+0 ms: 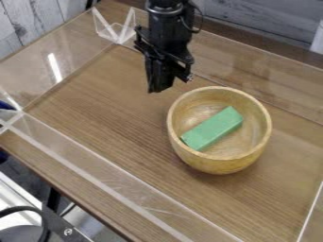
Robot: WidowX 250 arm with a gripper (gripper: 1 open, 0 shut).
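Note:
A wooden bowl (pixel 222 161) sits on the right half of the table, with a green block (pixel 211 128) lying inside it. My black gripper (pixel 158 82) hangs above the table, up and to the left of the bowl, shut with nothing visible between its fingers.
The wooden table (pixel 94 132) is bare to the left of the bowl and at the front. Clear plastic pieces stand along the left and back edges. Cables lie at the lower left, beyond the table's edge.

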